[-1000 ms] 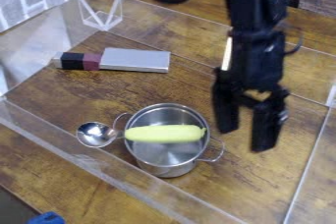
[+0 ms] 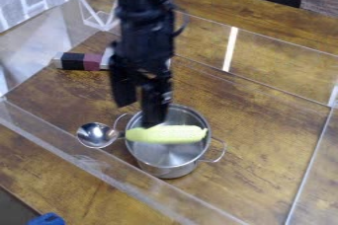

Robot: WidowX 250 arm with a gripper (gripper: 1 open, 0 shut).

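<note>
The yellow handle of a steel ladle (image 2: 164, 133) lies across the top of a steel pot (image 2: 168, 163) with two handles. My gripper (image 2: 138, 93) is above the back left of the pot, dark and blurred; it is open, apart from the yellow handle. The steel ladle's bowl (image 2: 95, 135) rests left of the pot. A knife with a dark red handle (image 2: 82, 61) lies behind, its blade mostly hidden by the arm.
Clear panels stand around the wooden surface (image 2: 264, 130), at left, front and right. The wood right of the pot is clear. A blue object (image 2: 46, 219) sits at the bottom left corner.
My gripper has moved left across the scene, from right of the pot to over its back left side, now covering much of the knife. The pot and the steel ladle look much the same.
</note>
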